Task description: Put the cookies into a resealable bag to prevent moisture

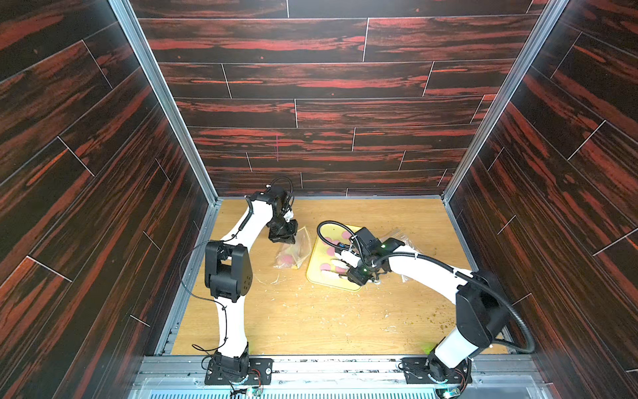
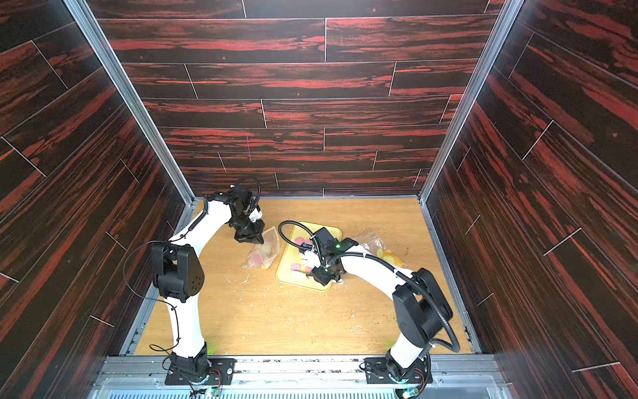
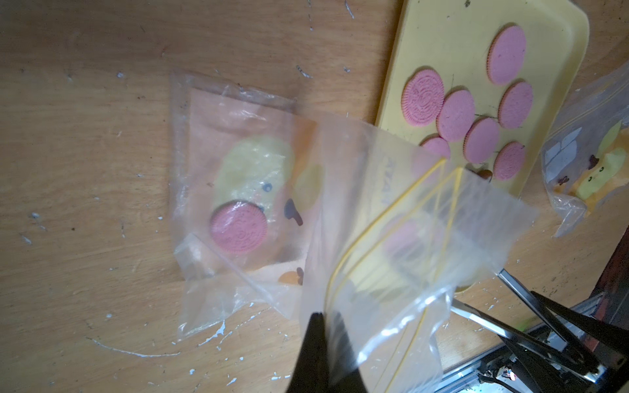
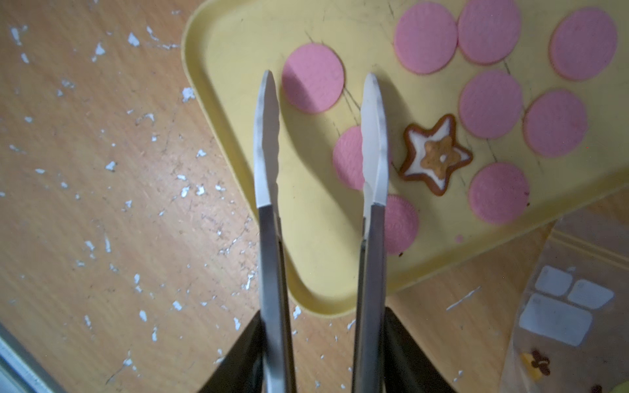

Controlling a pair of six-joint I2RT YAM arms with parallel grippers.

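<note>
My left gripper is shut on the rim of a clear resealable bag [image 3: 367,150], holding that edge up. Inside the bag a pink cookie [image 3: 239,226] lies against a cartoon print. Over the near part of a yellow tray [image 1: 319,279], my right gripper [image 1: 362,267] is shut on tongs [image 4: 375,144]. The white tong tips stand apart with nothing between them. Below them on the tray are a pink cookie [image 4: 313,77], partly hidden ones near the right tip, several more farther right, and a star-shaped cookie [image 4: 435,155].
Another clear bag [image 4: 570,304] with a printed pattern lies on the table right of the tray, partly under the right arm in the top views. White scraps litter the wooden table [image 4: 118,216]. The front of the table is free of large objects.
</note>
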